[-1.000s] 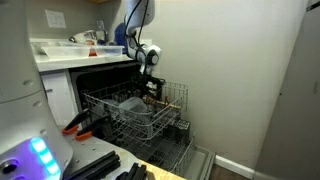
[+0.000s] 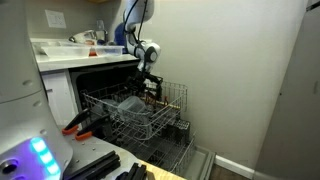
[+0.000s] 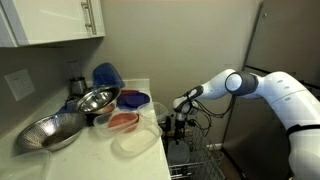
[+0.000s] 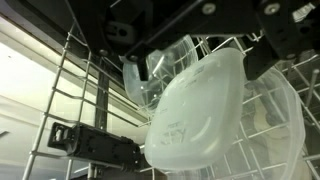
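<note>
Over the dishwasher rack (image 2: 172,96), my gripper (image 2: 151,80) points downward. In the wrist view its dark fingers stand wide apart, so the gripper looks open. A frosted, translucent container (image 4: 195,115) with rounded corners lies tilted just below and between them. Its upper edge comes close to the right finger; contact cannot be made out. Another clear container (image 4: 165,72) lies behind on the left, and a rounded clear one (image 4: 272,125) on the right. From the side, a pale container (image 2: 132,104) shows in the rack.
Wire sides of the rack surround the containers. On the counter (image 3: 118,160) to the left are a metal colander (image 3: 52,132), a steel bowl (image 3: 98,99), plastic containers (image 3: 140,139) and a blue plate (image 3: 134,100). A plain wall (image 2: 235,75) stands behind.
</note>
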